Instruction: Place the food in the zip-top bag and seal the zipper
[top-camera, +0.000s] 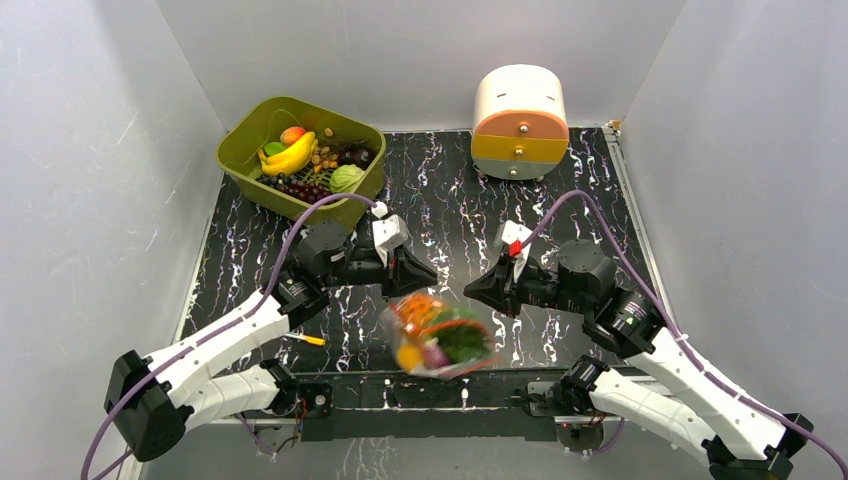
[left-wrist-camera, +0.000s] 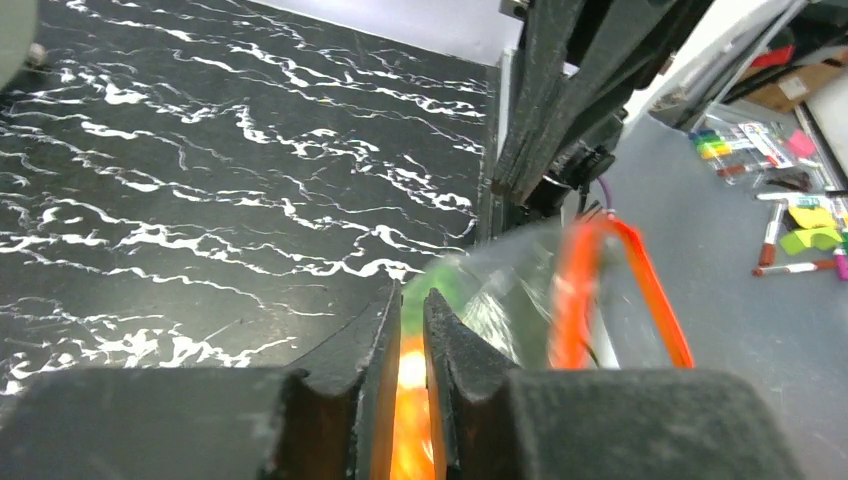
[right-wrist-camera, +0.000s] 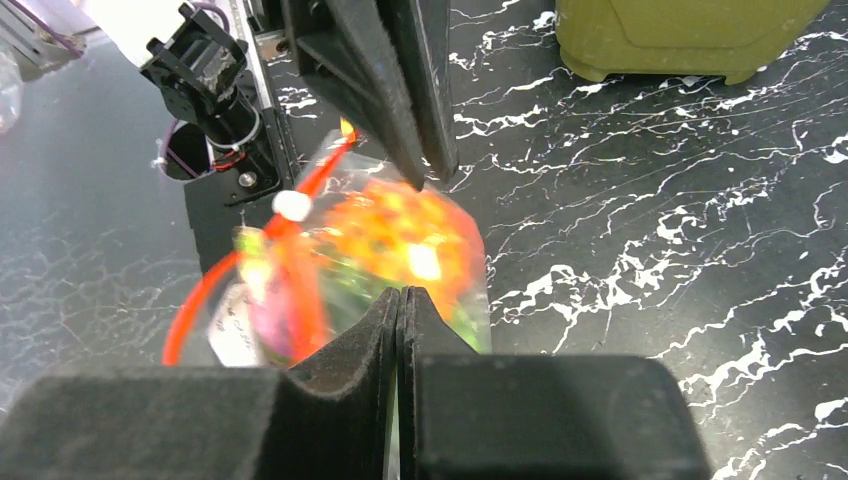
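The clear zip bag (top-camera: 438, 335) with an orange-red zipper holds colourful food, including orange, green and purple pieces. It is motion-blurred below both grippers in the top view, apart from their tips. My left gripper (top-camera: 434, 277) is slightly open, a narrow gap showing between its fingers with nothing held. Shut with nothing between its fingertips, my right gripper (top-camera: 468, 292) faces it across a small gap. In the right wrist view the bag (right-wrist-camera: 390, 230) lies beyond the fingers, its zipper (right-wrist-camera: 208, 298) curving at left. Blur hides whether the zipper is sealed.
At the back left stands a green basket (top-camera: 228, 160) of fruit and vegetables. A small drawer cabinet (top-camera: 520, 125) is at the back right. An orange-capped pen (top-camera: 308, 339) rests beside the left arm. The marbled table between basket and cabinet is clear.
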